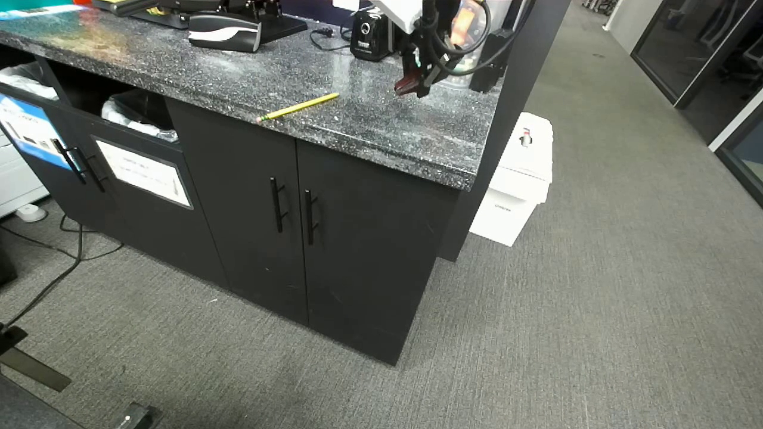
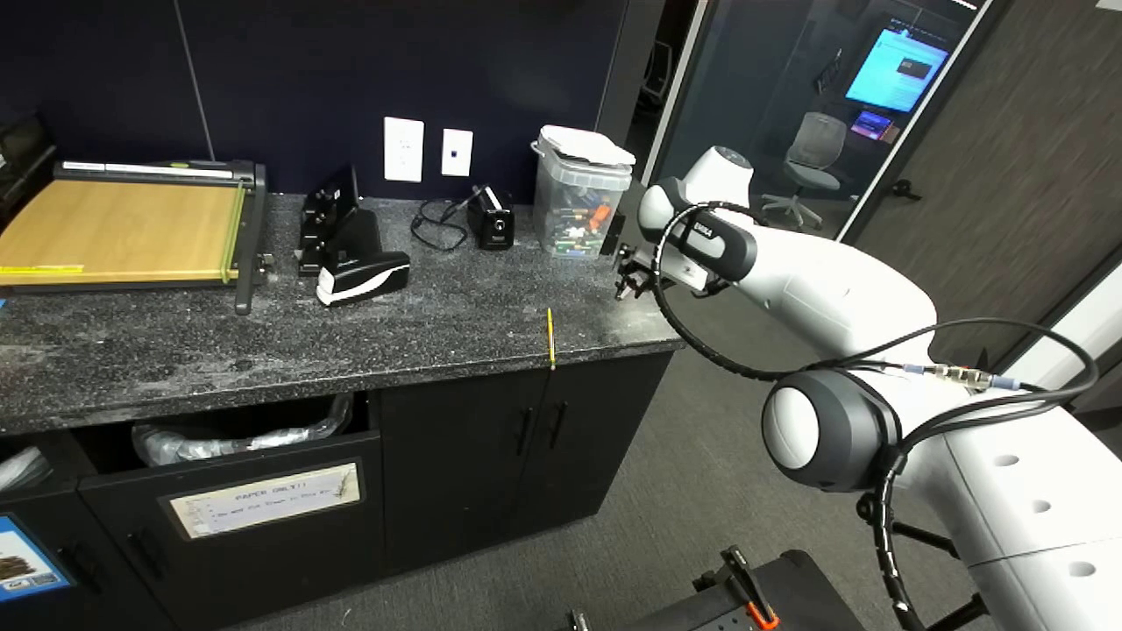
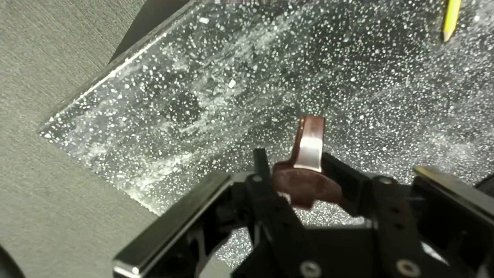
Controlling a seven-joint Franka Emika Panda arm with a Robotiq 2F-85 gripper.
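Observation:
A dark reddish-brown object (image 3: 309,153), looking like a small staple remover, sits between the fingers of my gripper. Its shiny tip points away from the palm, over the speckled counter. In exterior view 1 the same object (image 1: 408,84) hangs at the end of the gripper (image 1: 420,80), near the counter's right end; its height above the surface is hard to judge. The fingers look closed around it. A yellow pencil (image 1: 298,106) lies on the counter to the left, crossing toward the front edge. Exterior view 2 shows the gripper (image 2: 628,286) small and partly hidden.
A clear tub (image 2: 573,216) of markers, a black sharpener (image 2: 491,219), a stapler (image 2: 363,275) and a paper cutter (image 2: 126,216) stand along the back of the counter (image 2: 463,326). Its front middle is clear apart from the pencil. The counter's right end drops to carpet.

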